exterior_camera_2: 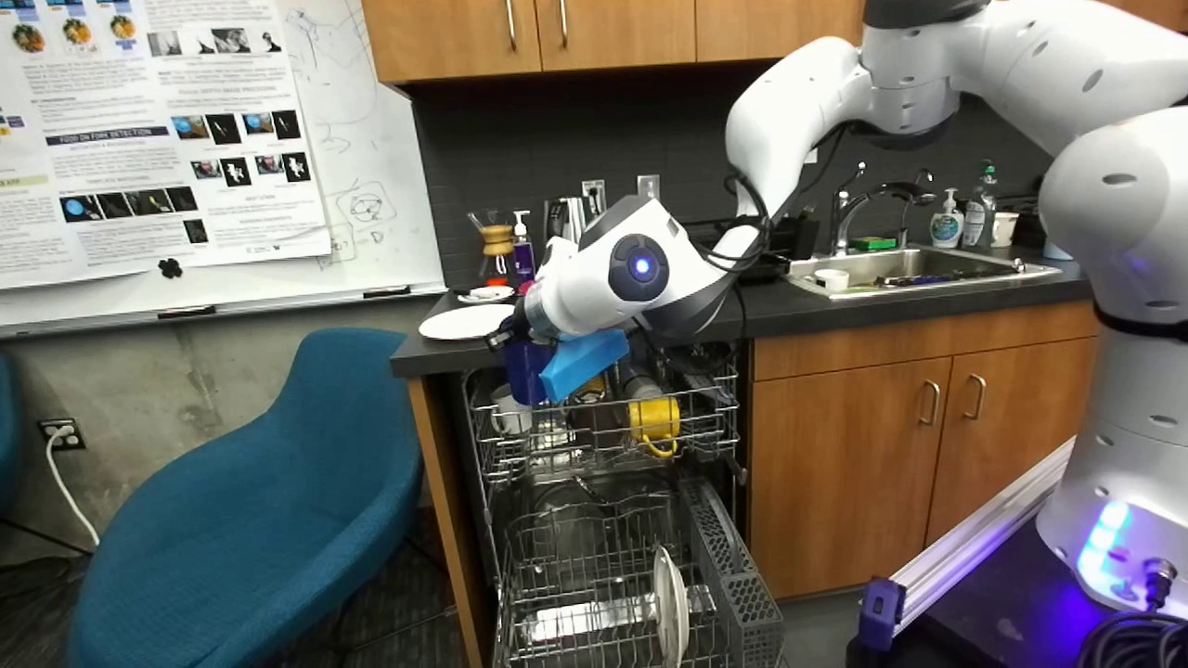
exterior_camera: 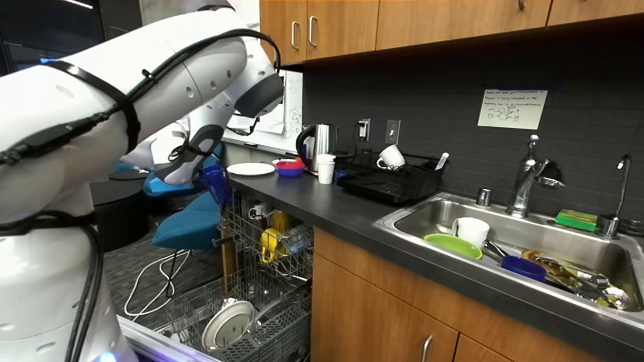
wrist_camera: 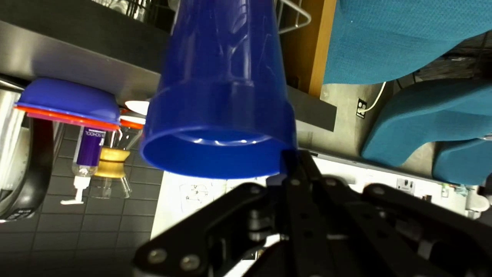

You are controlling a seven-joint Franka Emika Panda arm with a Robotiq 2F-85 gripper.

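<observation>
A blue plastic cup [wrist_camera: 221,106] fills the middle of the wrist view, its open mouth toward the camera. My gripper is shut on the cup's thin rim at one side. In exterior view 2 the cup [exterior_camera_2: 525,373] hangs at the left end of the dishwasher's upper rack [exterior_camera_2: 590,440], beside a white mug [exterior_camera_2: 510,412]; whether it touches the rack I cannot tell. A blue block-like part [exterior_camera_2: 585,363] on my wrist covers some of it. Exterior view 1 shows the cup [exterior_camera: 215,183] partly behind my arm, left of the counter's end.
A yellow mug [exterior_camera_2: 653,419] sits in the upper rack. White plates [exterior_camera: 229,325] stand in the pulled-out lower rack. Close to the counter's left end lies a white plate [exterior_camera_2: 465,322]. Dishes including a white mug [exterior_camera: 471,230] are in the sink [exterior_camera: 416,220]. A teal chair [exterior_camera_2: 262,501] stands left.
</observation>
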